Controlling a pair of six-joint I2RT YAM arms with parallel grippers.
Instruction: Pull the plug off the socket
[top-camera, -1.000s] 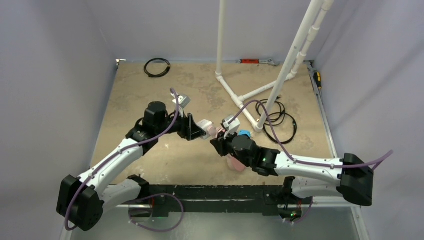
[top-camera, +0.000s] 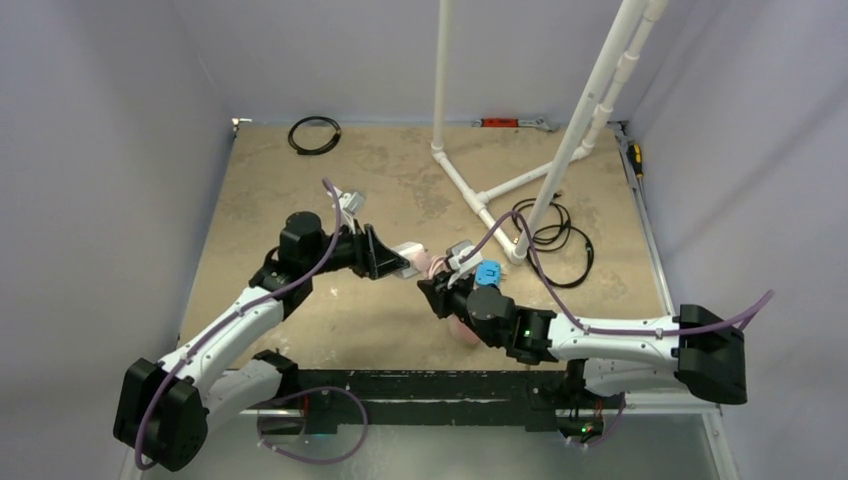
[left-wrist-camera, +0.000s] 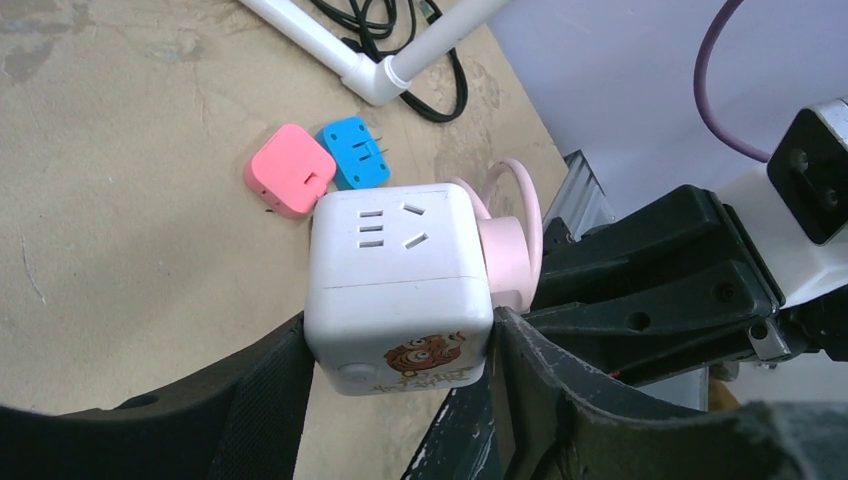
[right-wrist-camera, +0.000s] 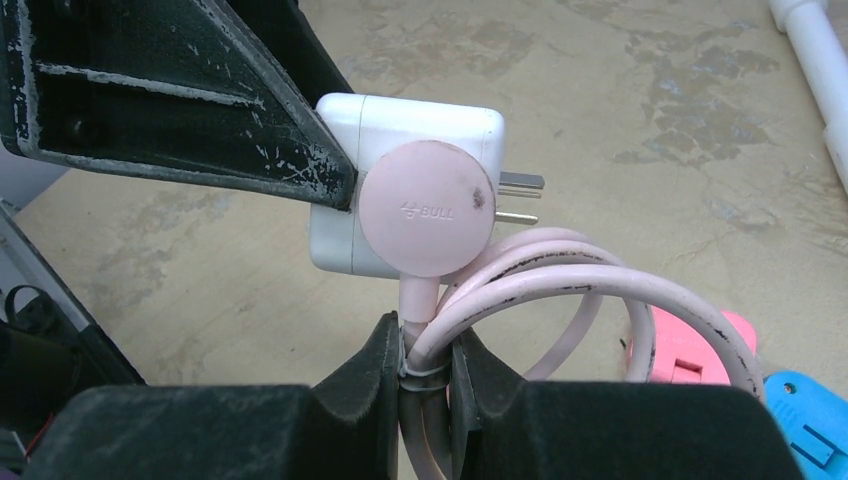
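A white cube-shaped socket (left-wrist-camera: 400, 240) is gripped on both sides by my left gripper, held above the table. The round pink plug (right-wrist-camera: 427, 208) sits against one side face of the socket; its prongs are hidden. Metal prongs of the socket (right-wrist-camera: 521, 186) stick out to the right in the right wrist view. Just below the plug, my right gripper is shut on the pink cable (right-wrist-camera: 580, 283), which loops out to the right. From above, both grippers meet near the table's middle.
A pink block (left-wrist-camera: 290, 170) and a blue adapter (left-wrist-camera: 354, 152) lie on the table beyond the socket. White pipes (top-camera: 470, 190) and a black cable (top-camera: 575, 270) stand farther right. A coiled black cable lies on the table (top-camera: 380, 190) at the far left.
My right arm has shifted and tilted slightly, showing more of the blue adapter from above. The left wrist has turned a little. Socket and plug stay together, nearly in place.
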